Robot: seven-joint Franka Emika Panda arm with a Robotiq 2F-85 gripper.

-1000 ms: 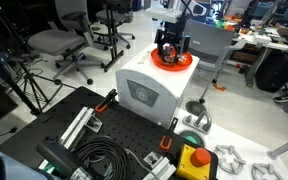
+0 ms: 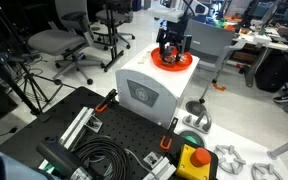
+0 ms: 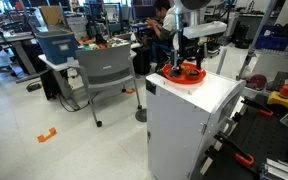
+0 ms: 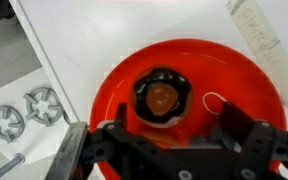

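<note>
A round red-orange plate (image 4: pixel 246 82) lies on the white cabinet top (image 4: pixel 72 60). On it is a dark, glossy, ring-shaped object with a brown middle (image 4: pixel 162 97), perhaps a small bowl; I cannot tell exactly. My gripper is open, its two dark fingers set wide apart at the lower edge of the wrist view. The ring-shaped object appears just ahead of the gap. In exterior view 1 the gripper (image 2: pixel 171 50) is low over the plate (image 2: pixel 189 62), and the small items there are partly hidden. Other plate contents behind the fingers are hard to make out.
A strip of tape (image 4: pixel 262 42) runs beside the plate. The cabinet (image 3: pixel 172 128) stands by a grey chair (image 3: pixel 106 72). A dark table with coiled cable (image 2: pixel 102 155) is in front, and a red emergency-stop button (image 2: pixel 199 157) sits on a yellow box.
</note>
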